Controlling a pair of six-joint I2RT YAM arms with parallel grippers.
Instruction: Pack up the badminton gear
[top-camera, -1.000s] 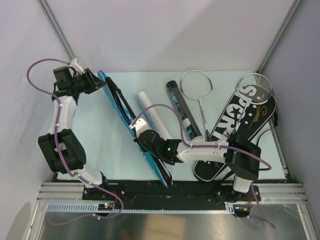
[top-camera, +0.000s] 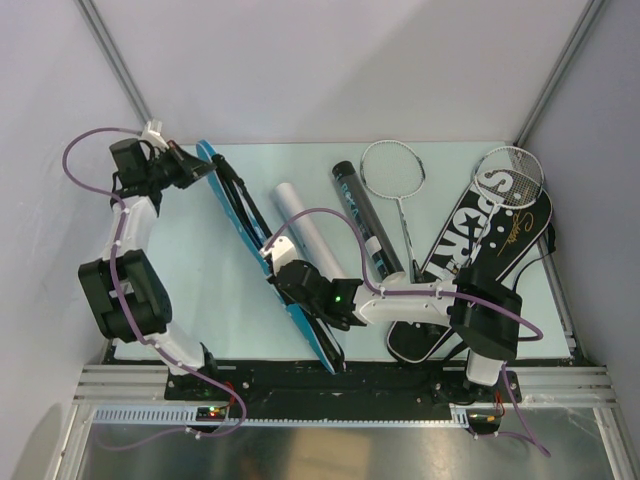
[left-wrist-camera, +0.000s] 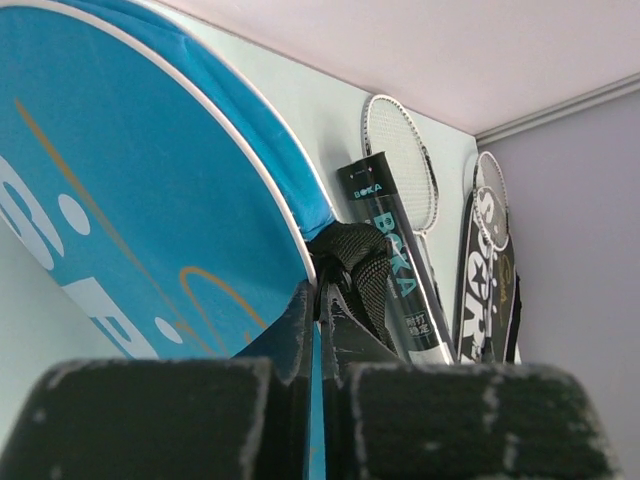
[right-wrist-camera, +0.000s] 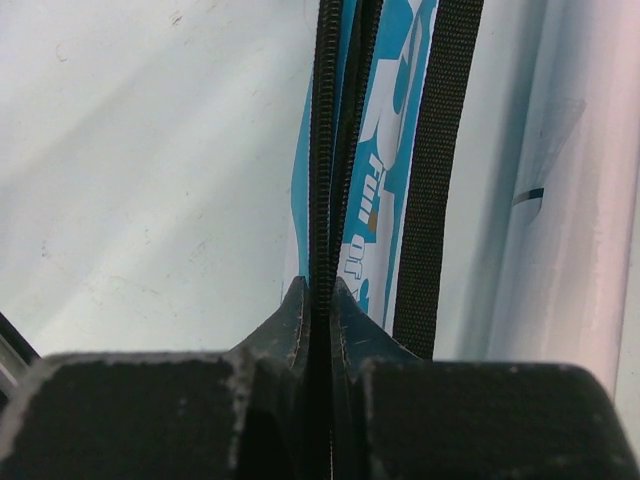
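Observation:
A blue racket bag (top-camera: 240, 230) with black zip and straps runs diagonally from upper left to bottom centre. My left gripper (top-camera: 205, 167) is shut at its upper end; in the left wrist view its fingertips (left-wrist-camera: 300, 318) meet by the pale rim and black zip, and whether anything thin is between them is unclear. My right gripper is shut on the bag's black zip edge near mid-length. Two white rackets (top-camera: 395, 160) (top-camera: 508, 180) lie at the right, the second over a black bag (top-camera: 410, 340) with white lettering.
A black BOKA tube (top-camera: 360, 215) and a white cylinder (top-camera: 300, 220) lie right of the blue bag. The board (top-camera: 190, 270) is bare at the left. Walls border the sides and back.
My left arm has shifted very slightly rightward. The right arm and the objects look unchanged.

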